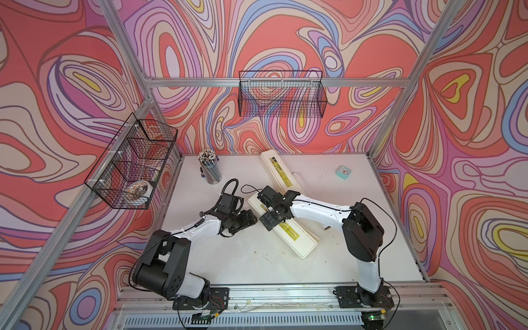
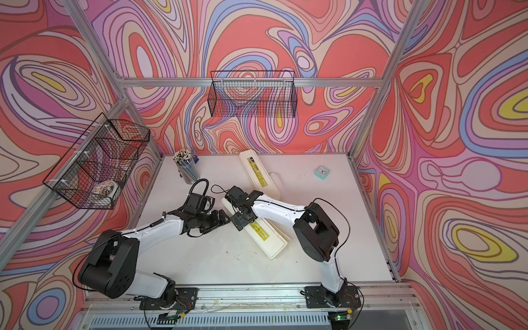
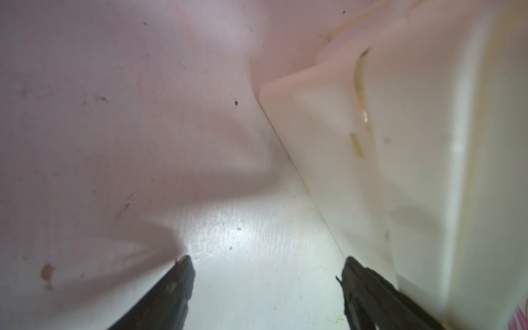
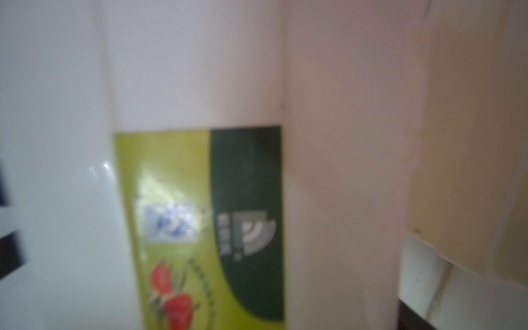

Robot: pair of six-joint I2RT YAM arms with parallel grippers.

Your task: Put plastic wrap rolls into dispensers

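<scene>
A long white dispenser (image 1: pixel 301 245) with a yellow-green label lies diagonally at mid-table. A second one (image 1: pixel 270 159) lies behind it, and a pale rounded object (image 1: pixel 298 177), perhaps a wrap roll, shows partly beside that one. My right gripper is open over the front dispenser, close to its labelled top. Just left of this dispenser, my left gripper has a clear gap between its fingers and holds nothing. The dispenser's white side wall (image 3: pixel 330 143) rises close by its right finger (image 3: pixel 365 299).
A clear container of sticks (image 1: pixel 210 168) stands at the back left, a small turquoise clock (image 1: pixel 343 172) at the back right. Wire baskets hang left (image 1: pixel 132 165) and at the back (image 1: pixel 282 99). The table's front left is bare.
</scene>
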